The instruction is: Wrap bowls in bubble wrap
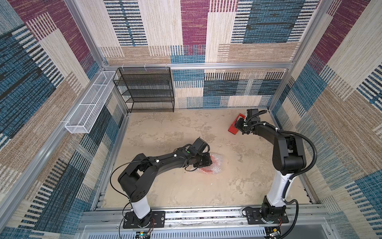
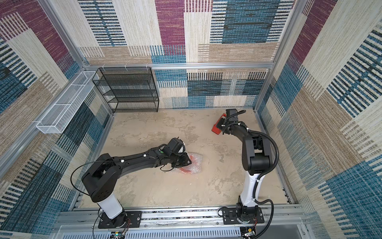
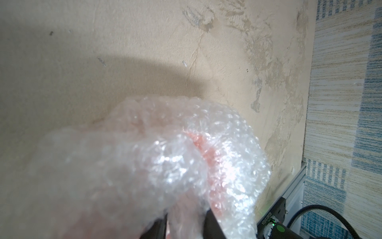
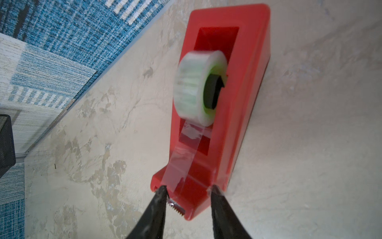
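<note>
A reddish bowl wrapped in clear bubble wrap (image 1: 216, 164) lies on the middle of the table. My left gripper is right over its left side; in the left wrist view its dark fingers (image 3: 212, 227) stand apart, with a fold of wrap between them. Whether they press on the fold cannot be told. At the back right stands a red tape dispenser (image 4: 248, 43) with a roll of clear tape (image 4: 191, 85). My right gripper is open at the dispenser's toothed end, its fingers on either side of the cutting end in view; no grip shows.
A black wire shelf (image 1: 145, 89) stands at the back left, and a white wire basket (image 1: 89, 105) hangs on the left wall. Bare table (image 1: 167, 127) lies behind the left arm and between the two grippers.
</note>
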